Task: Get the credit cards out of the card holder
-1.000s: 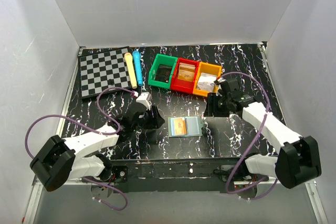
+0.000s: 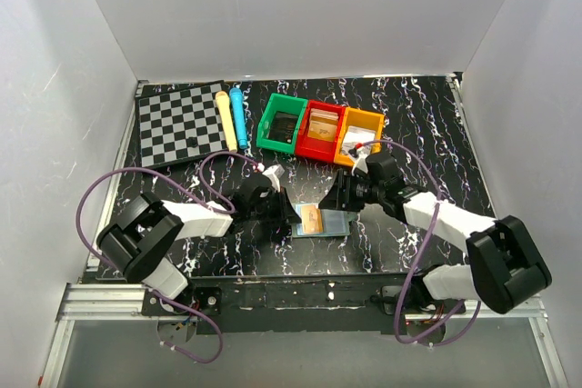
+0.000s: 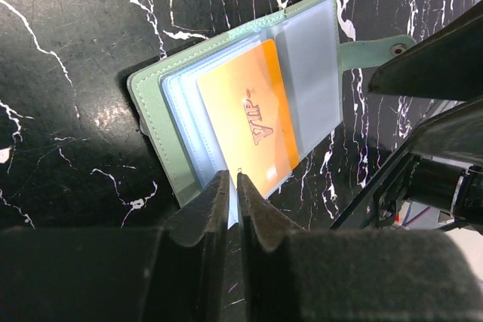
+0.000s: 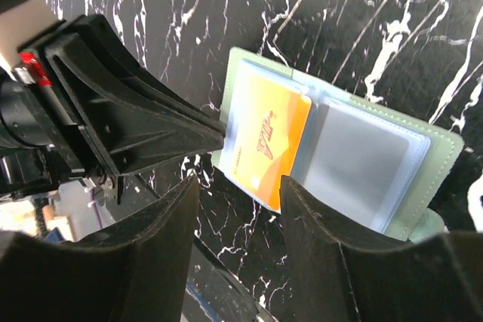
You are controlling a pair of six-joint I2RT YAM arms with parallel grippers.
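The mint-green card holder [image 3: 167,141] lies open on the dark marble table, with an orange card [image 3: 249,115] atop clear sleeves on one half and a pale sleeve [image 4: 355,171] on the other. My left gripper [image 2: 289,211] has its fingertips low at the holder's edge by the orange card; in its wrist view they look nearly together, and whether anything is between them is unclear. My right gripper hovers over the holder from the right, its fingers apart around the view of the orange card, holding nothing.
Green [image 2: 265,129], red [image 2: 314,147] and yellow [image 2: 364,118] trays stand behind, with a checkerboard [image 2: 168,124] and two rolls at back left. Both arms crowd the holder.
Both grippers have moved inward to the card holder, the left one from the left and the right one from the upper right. The holder lies where it was.
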